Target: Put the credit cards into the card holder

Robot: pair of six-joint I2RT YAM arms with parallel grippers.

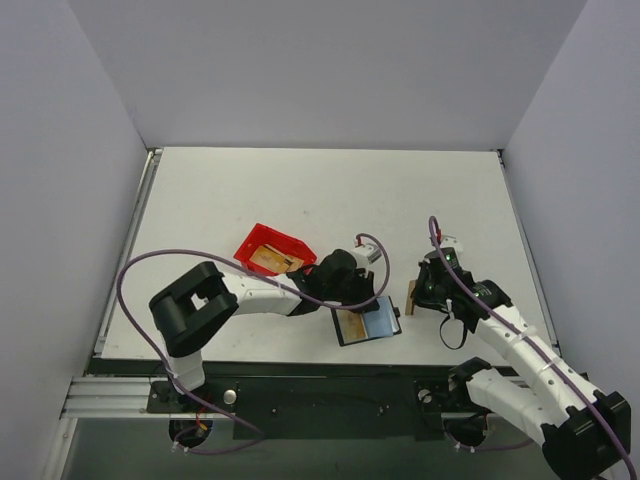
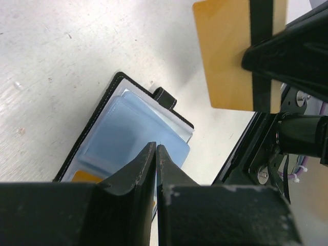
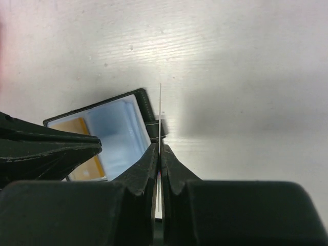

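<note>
A gold card is pinched in my right gripper; in the right wrist view it shows edge-on as a thin line standing up between the fingers. In the top view the card (image 1: 410,298) hangs just right of the open black card holder (image 1: 342,337). Gold shows in the holder's left half (image 3: 77,125), and a pale blue sleeve (image 2: 123,130) covers its right half. Over that sleeve is my left gripper, its fingertips drawn together with nothing seen between them. The arms partly hide the holder's upper edge in the top view.
Left of the holder, a red tray (image 1: 247,235) holds gold cards (image 1: 272,258), partly behind the left arm. A black clasp tab (image 2: 164,97) sticks out from the holder's right edge. Free white table lies behind and to the right.
</note>
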